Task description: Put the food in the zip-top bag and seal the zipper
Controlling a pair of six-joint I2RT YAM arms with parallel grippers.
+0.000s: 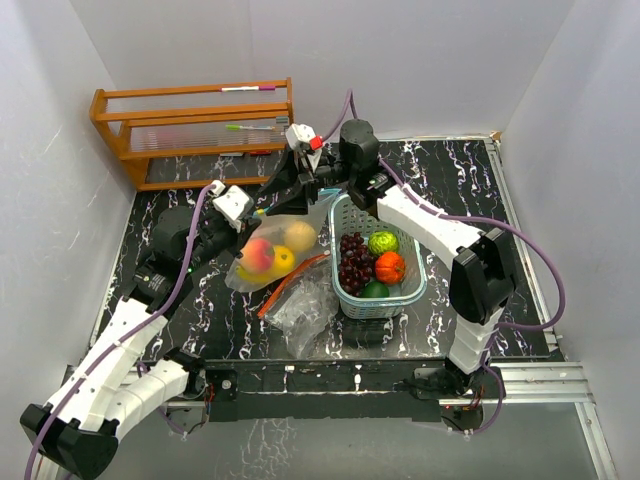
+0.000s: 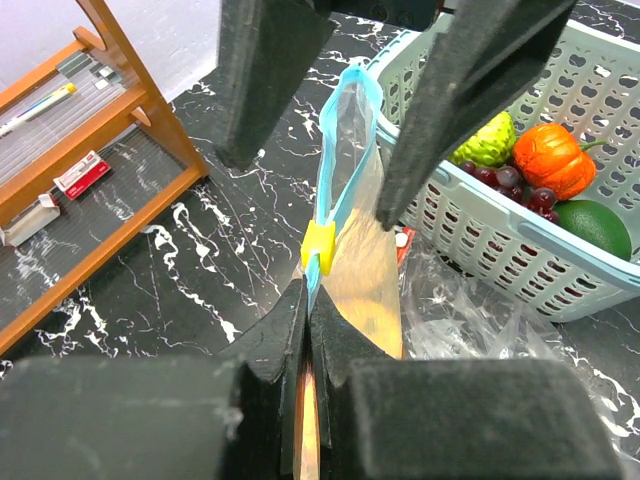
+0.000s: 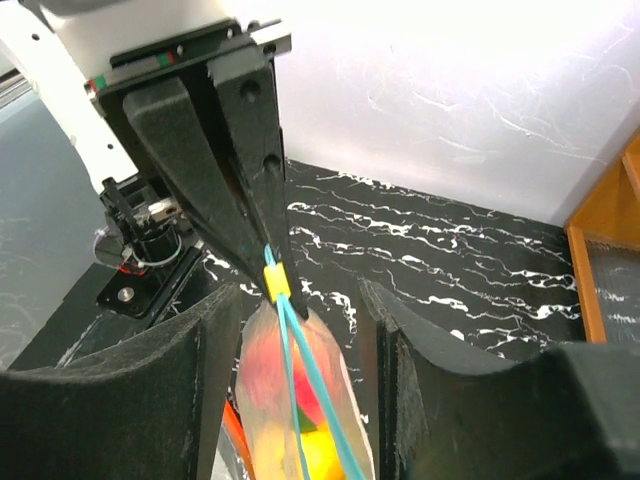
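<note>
A zip bag (image 1: 285, 250) holding peach-coloured and yellow fruit hangs from my left gripper, which is shut on its top edge beside the yellow slider (image 2: 318, 245). The blue zipper strip runs away from that slider, seen in the left and right wrist views. My right gripper stands open above the strip, its two fingers apart on either side of it, not visibly touching it. A second, empty-looking bag (image 1: 305, 310) with an orange-red zipper lies on the table.
A pale plastic basket (image 1: 405, 295) with grapes, a green gourd, an orange pepper and an avocado sits right of the bags. A wooden rack (image 1: 125, 135) stands at the back left. The table's far right is clear.
</note>
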